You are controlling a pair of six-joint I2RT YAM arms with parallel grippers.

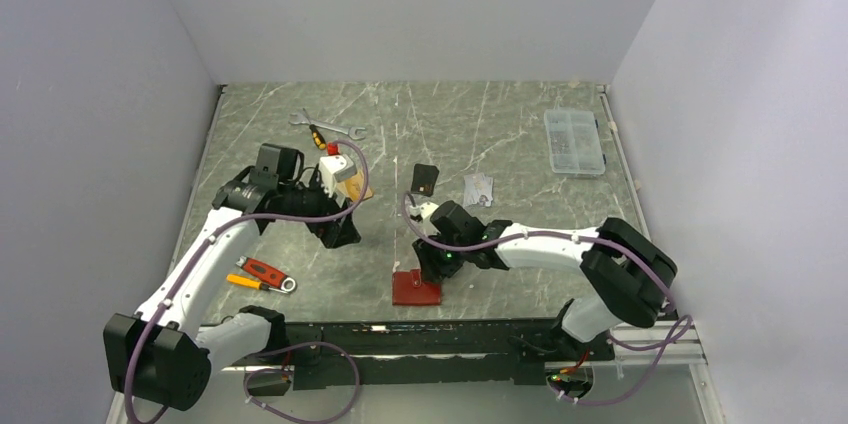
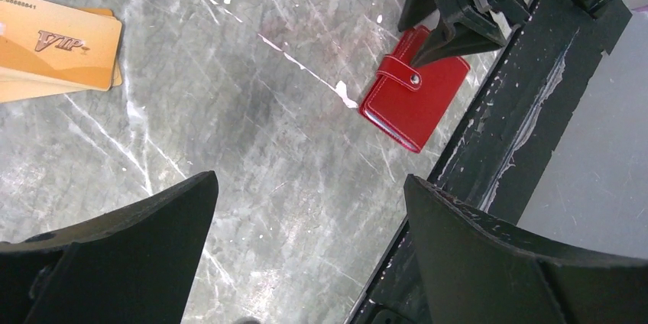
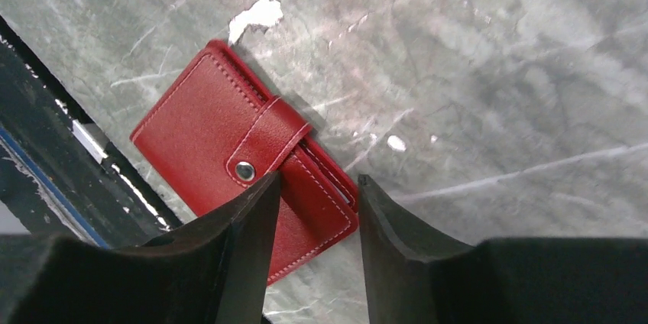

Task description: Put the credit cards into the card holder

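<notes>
The red card holder (image 3: 199, 125) lies flat near the table's front edge, its snap strap across the long side. In the right wrist view my right gripper is at the holder's edge near the strap, fingers part open, one finger over the red cover and the other just beyond its edge. Whether they touch it, I cannot tell. My left gripper is open above bare table, nothing between its fingers. Gold VIP cards (image 2: 65, 45) are stacked at that view's upper left. Farther back lie a black card (image 1: 424, 180) and some silvery cards (image 1: 479, 189).
A clear compartment box (image 1: 574, 142) stands at the back right. Wrenches and a screwdriver (image 1: 317, 136) lie at the back left, a red-handled tool (image 1: 262, 272) at the front left. The table's right middle is free.
</notes>
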